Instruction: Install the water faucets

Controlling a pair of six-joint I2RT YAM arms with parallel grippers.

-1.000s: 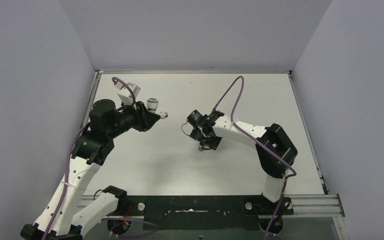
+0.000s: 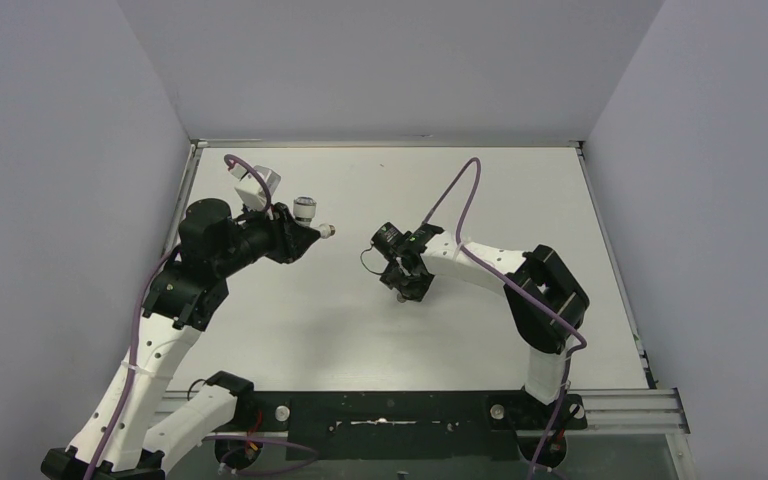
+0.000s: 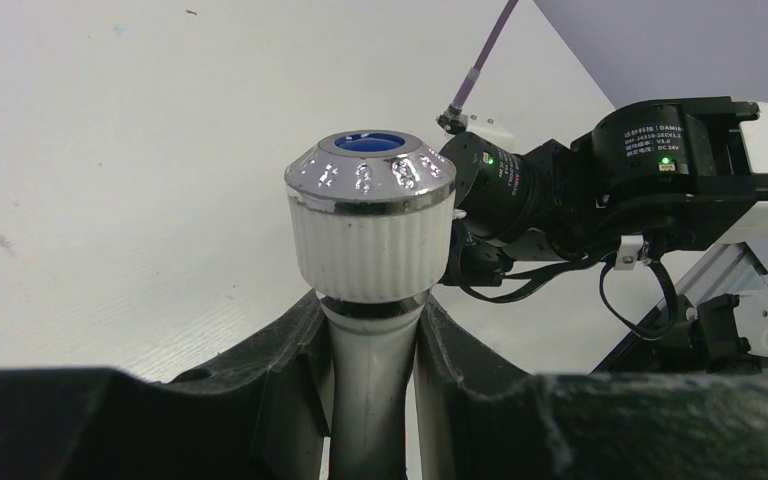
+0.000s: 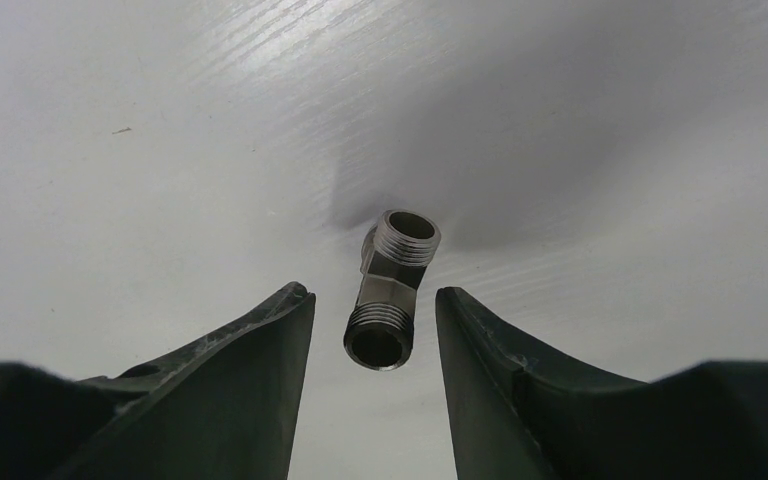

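My left gripper is shut on the faucet (image 3: 370, 240), gripping its body just below a white ribbed collar topped by chrome and a blue cap. From above, this faucet (image 2: 305, 208) shows held over the left part of the table. A small metal threaded fitting (image 4: 392, 285) rests on the white table. Its two threaded openings face up toward the right wrist camera. My right gripper is part open, one finger on each side of the fitting, with gaps on both sides. From above, the right gripper (image 2: 403, 292) largely covers the fitting.
The white table (image 2: 330, 330) is otherwise clear. Grey walls (image 2: 390, 70) enclose the back and both sides. In the left wrist view, the right arm (image 3: 640, 180) stands beyond the faucet.
The right arm has shifted slightly left and toward the table front, its gripper now covering more of the fitting. The left arm and its faucet look unmoved.
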